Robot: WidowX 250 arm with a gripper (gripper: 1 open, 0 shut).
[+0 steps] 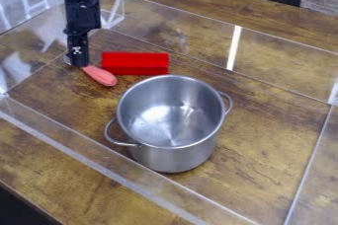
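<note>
My gripper (pixel 77 58) is low over the table at the upper left, shut, its tips at the end of a pink-red handled utensil (pixel 99 75); I cannot tell whether anything is between them. A red block (pixel 134 63) lies just right of the utensil. A large steel pot (pixel 169 140) with two side handles stands at the lower centre.
The wooden table (pixel 264 120) is clear to the right of the pot and at the lower left. Clear strips run along the work area, and a dark edge shows at the bottom left corner.
</note>
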